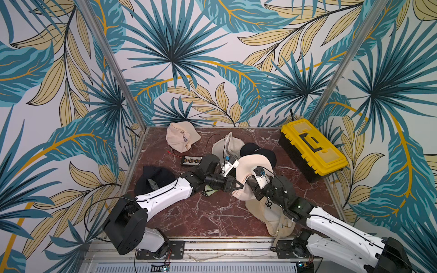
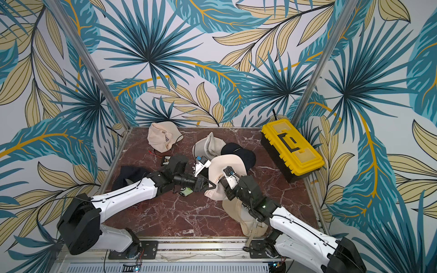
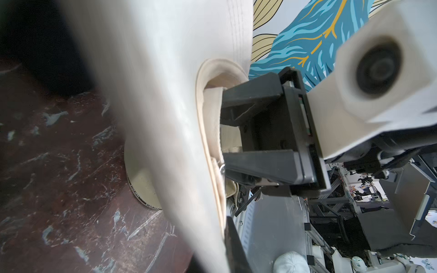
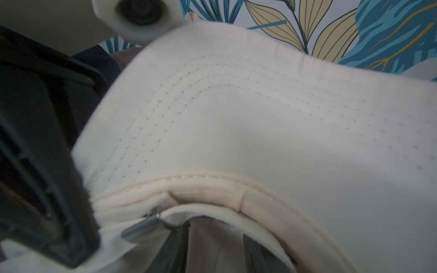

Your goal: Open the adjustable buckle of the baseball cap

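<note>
The pale cream baseball cap [image 1: 248, 164] is held up between my two arms over the table. My left gripper is shut on the cap's edge, seen at the bottom of the left wrist view. Beside the strap's small metal buckle [image 4: 145, 226], the left gripper's dark finger [image 4: 75, 241] shows in the right wrist view. My right gripper stands part open at the cap's rear opening, its fingertips apart and close to the strap [image 3: 212, 118]. Whether they touch the strap, I cannot tell.
A beige cap [image 1: 266, 218] lies below the arms. Behind the held cap are a grey-beige cap [image 1: 227, 144] and a dark cap [image 1: 266, 152]. A yellow toolbox [image 1: 314, 147] stands at right. Another pale cap [image 1: 181, 136] lies at the back left.
</note>
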